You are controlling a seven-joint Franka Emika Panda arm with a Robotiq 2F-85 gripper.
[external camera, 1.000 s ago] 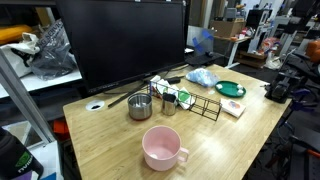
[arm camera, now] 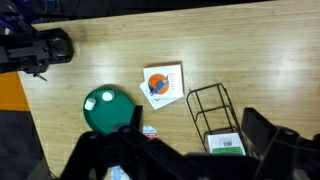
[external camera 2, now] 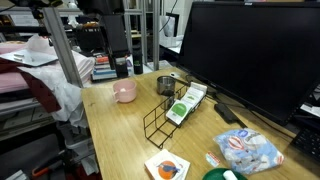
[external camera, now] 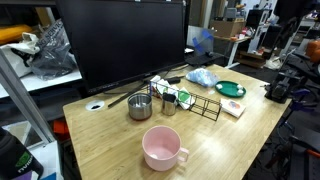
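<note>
My gripper is open and empty, high above the table, with its two fingers apart at the bottom of the wrist view. Beneath it, the wire rack [arm camera: 203, 105] has a white-and-green item [arm camera: 226, 143] in it. A white square with an orange and blue print [arm camera: 162, 85] lies flat beside the rack. To its left is a green plate [arm camera: 122, 112] with small white pieces on it. A pink mug [external camera: 160, 149] stands at the near end of the table, well away from the rack. Behind it is a metal pot [external camera: 140, 106].
A large monitor [external camera: 120, 45] stands along the back of the table. A clear plastic bag with blue print [external camera 2: 248, 149] lies in front of it. A small metal cup [external camera: 169, 106] stands near the rack. The wood around the mug is clear.
In exterior view 1, the arm and gripper at the upper right have come further into view, shifting leftward. Objects on the table have not moved.
</note>
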